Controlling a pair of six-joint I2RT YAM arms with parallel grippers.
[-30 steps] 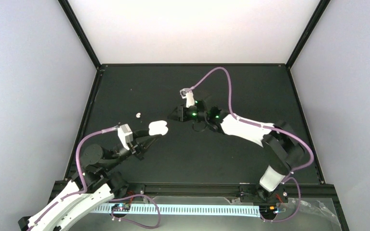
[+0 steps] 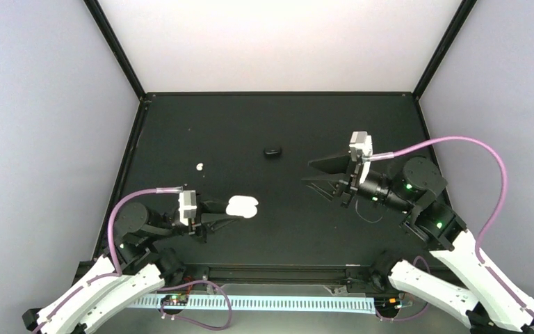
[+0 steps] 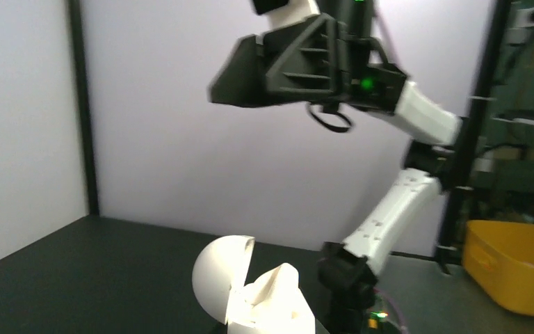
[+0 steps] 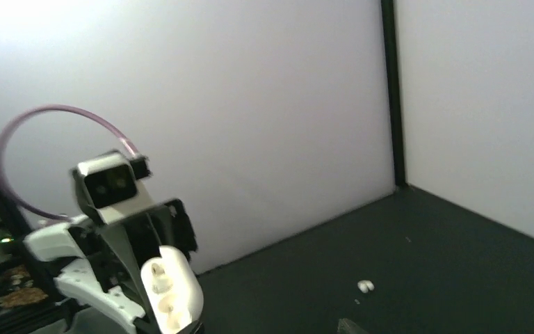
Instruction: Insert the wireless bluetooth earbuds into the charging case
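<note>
The white charging case (image 2: 242,206) is held up over the left-centre of the table, my left gripper (image 2: 235,212) shut on it. Its rounded lid (image 3: 224,277) stands open in the left wrist view. Hollows show inside the case (image 4: 167,296) in the right wrist view; whether an earbud sits in any is unclear. A small white earbud piece (image 2: 199,167) lies on the table, also seen as a white two-lobed shape (image 4: 366,286). My right gripper (image 2: 307,174) is open, fingers spread and nothing between them, well to the right of the case.
A small black block (image 2: 272,152) lies on the dark table (image 2: 236,118) between the arms, beyond the case. Bare table surrounds the white piece. Walls close in the back and sides. A yellow bin (image 3: 514,257) stands outside at the right.
My right arm has swung right, away from the case, and its fingers now show spread. The black block is now uncovered. The left gripper has shifted slightly nearer and right with the case.
</note>
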